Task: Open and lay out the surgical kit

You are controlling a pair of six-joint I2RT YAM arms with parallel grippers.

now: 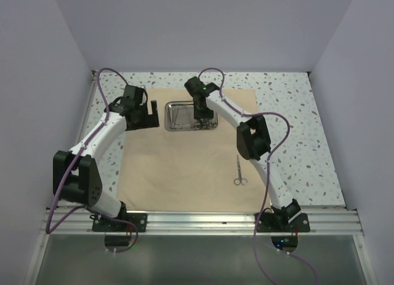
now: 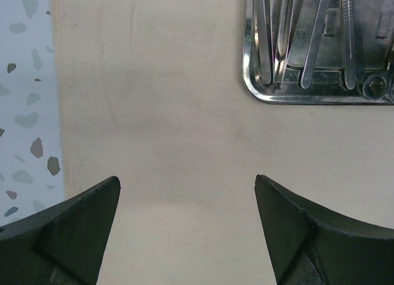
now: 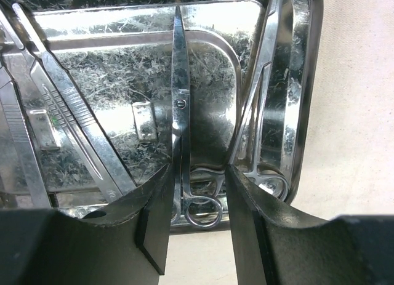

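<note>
The metal tray (image 1: 174, 129) lies at the back of the beige cloth, with instruments in it. My right gripper hangs over its right part, fingers a short way apart. Below and between the fingers, in the right wrist view, are the handles of straight scissors (image 3: 180, 88); whether they touch is unclear. A second scissors-like tool (image 3: 266, 57) lies by the tray's right wall, and tweezers (image 3: 77, 106) lie on the left. One pair of scissors (image 1: 239, 169) rests on the cloth, right of centre. Left of the tray, my left gripper stands open and empty over cloth.
The cloth (image 1: 178, 174) is bare in its middle and front. Speckled table (image 1: 301, 143) shows clear on the right. More slim tools (image 2: 313, 45) lie in the tray's left part.
</note>
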